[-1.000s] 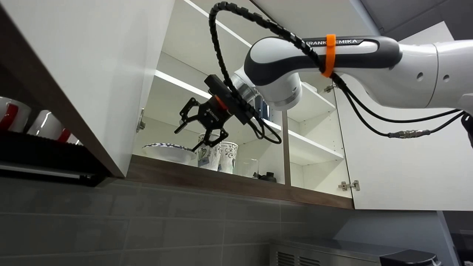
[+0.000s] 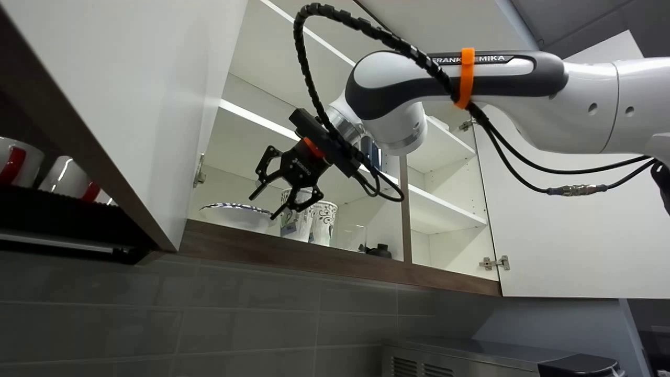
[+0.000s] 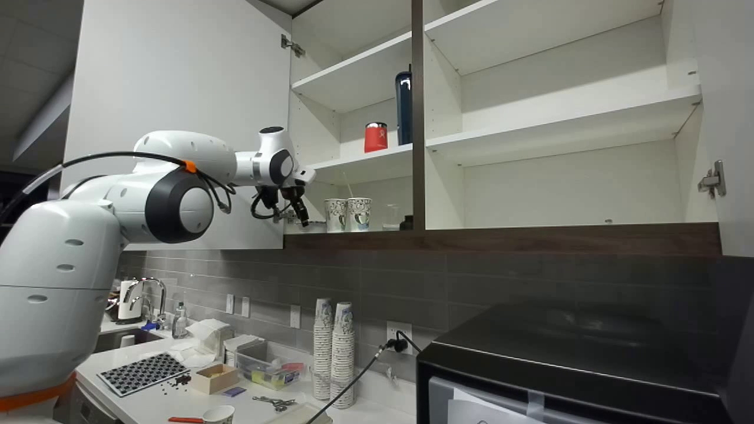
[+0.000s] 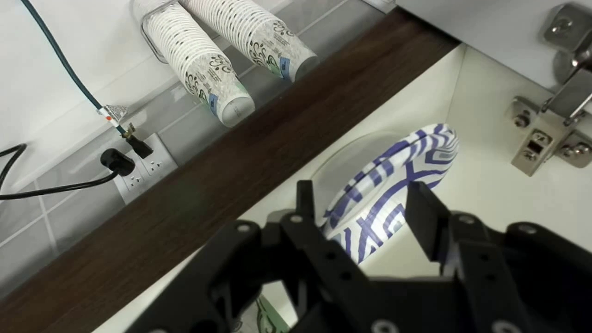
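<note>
A white bowl (image 2: 237, 217) with a blue patterned rim stands on the cabinet's bottom shelf, by the left end in exterior view 1. The wrist view shows the patterned inside of the bowl (image 4: 383, 208) past the fingertips. My gripper (image 2: 264, 207) is tilted down over the bowl's right side, its lower fingertip near the rim. Its fingers (image 4: 424, 222) stand apart in a part-open finger, and the bowl's near rim appears in the gap. Whether either finger touches the bowl is hard to tell. In exterior view 2 the gripper (image 3: 304, 215) largely hides the bowl.
Patterned paper cups (image 2: 323, 220) stand close right of the gripper, with a clear glass (image 2: 352, 237) beyond. The cabinet door (image 2: 157, 94) and its hinge (image 4: 546, 136) are near the bowl. A red cup (image 3: 376, 138) and dark bottle (image 3: 404, 109) occupy the shelf above.
My gripper has come down slightly, and its fingertips are nearer each other than before. The bowl appears a little further left. The cups have not moved.
</note>
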